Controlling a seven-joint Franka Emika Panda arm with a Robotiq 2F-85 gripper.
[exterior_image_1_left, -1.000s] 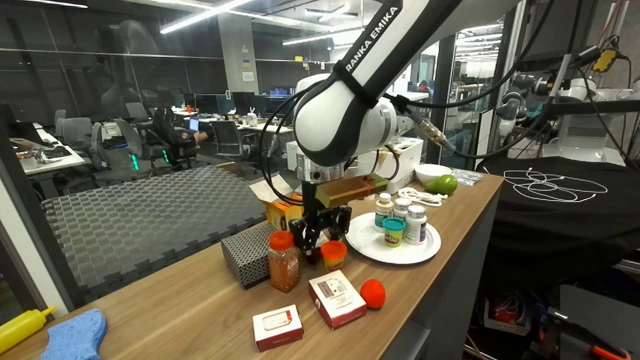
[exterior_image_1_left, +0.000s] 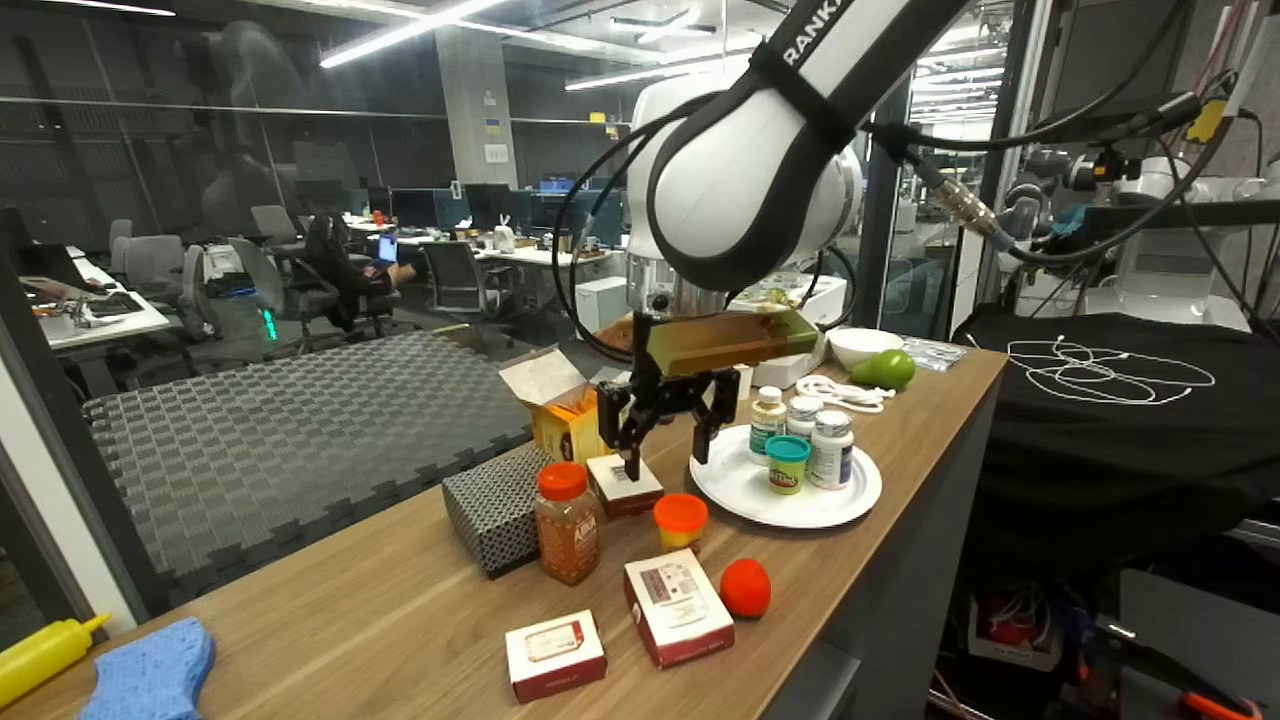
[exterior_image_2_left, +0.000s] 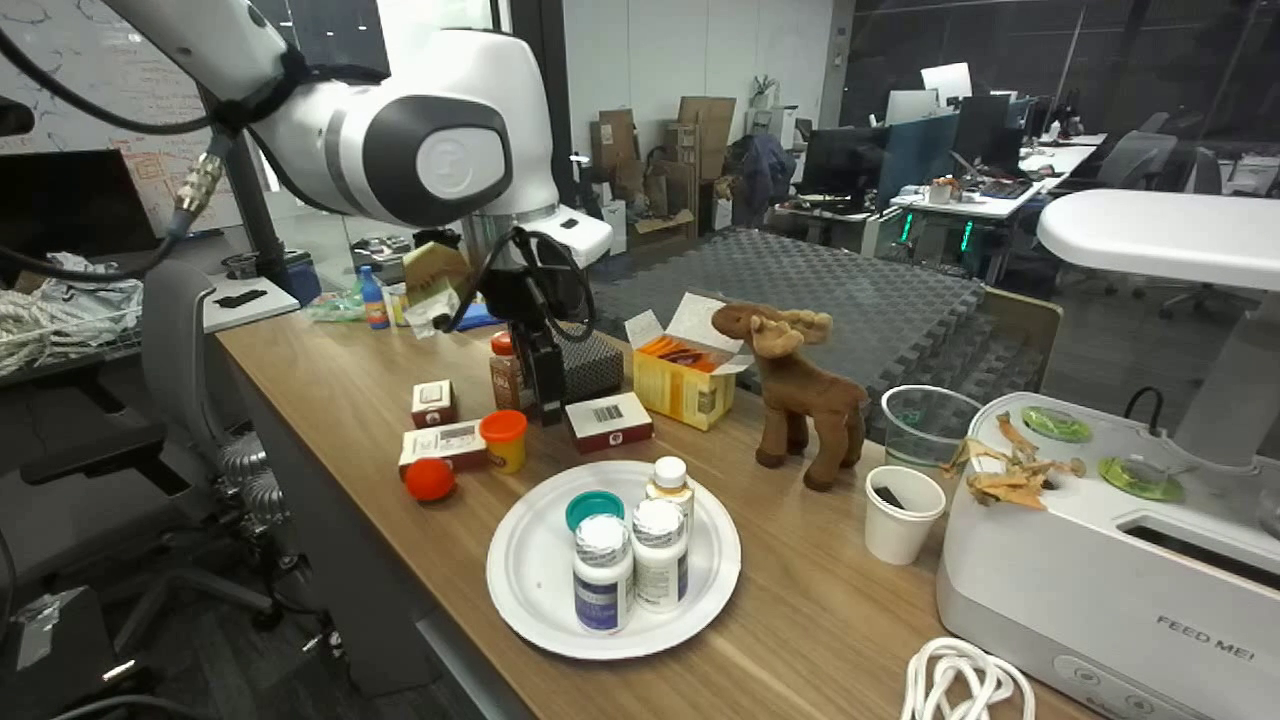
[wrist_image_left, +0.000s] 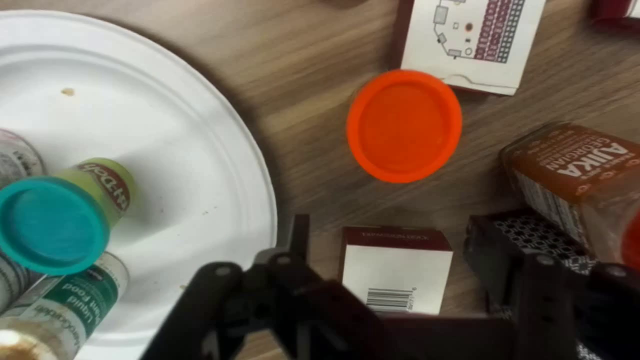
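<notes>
My gripper (exterior_image_1_left: 667, 466) hangs above the counter with its fingers apart and nothing held between them. In the wrist view, a white-and-maroon box (wrist_image_left: 397, 273) shows below the gap between the fingers. The orange-lidded tub (wrist_image_left: 405, 126) stands upright on the wood, apart from the gripper. Close to the tub lies a larger white-and-maroon box (exterior_image_1_left: 678, 604). On the white plate (exterior_image_2_left: 528, 600) stand a teal-lidded Play-Doh tub (exterior_image_1_left: 787, 466) and several bottles, among them a white one with a purple label (exterior_image_2_left: 602, 588).
An orange-lidded spice jar (exterior_image_1_left: 566, 528) and a dark patterned block (exterior_image_1_left: 492, 510) stand left of the gripper. A red ball (exterior_image_1_left: 745, 588) and a small box (exterior_image_1_left: 555, 655) lie nearer the front. Behind are an open yellow carton (exterior_image_2_left: 684, 384) and a plush moose (exterior_image_2_left: 810, 402).
My gripper has risen and shifted right, clear of the orange-lidded tub. That tub stands slightly nearer the front right, and the larger box has shifted a little. The box behind is now visible.
</notes>
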